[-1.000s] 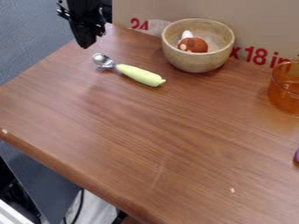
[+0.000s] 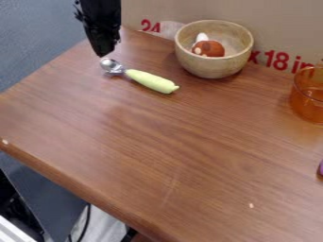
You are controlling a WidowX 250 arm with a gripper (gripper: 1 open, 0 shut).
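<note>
My black gripper [image 2: 98,38] hangs at the top left, over the table's back left corner, just above and left of a metal scoop with a pale yellow handle [image 2: 154,82] that lies on the wooden table [image 2: 151,161]. Its fingers are too dark to tell whether they are open or shut. A light wooden bowl [image 2: 194,60] to the right holds a brown round object [image 2: 211,48] and a white one.
An orange translucent container [image 2: 307,101] stands at the right edge, with a purple object partly in view below it. Cardboard [image 2: 265,19] rises behind. The middle and front of the table are clear.
My gripper has shifted slightly to the right and down. The objects on the table have not moved.
</note>
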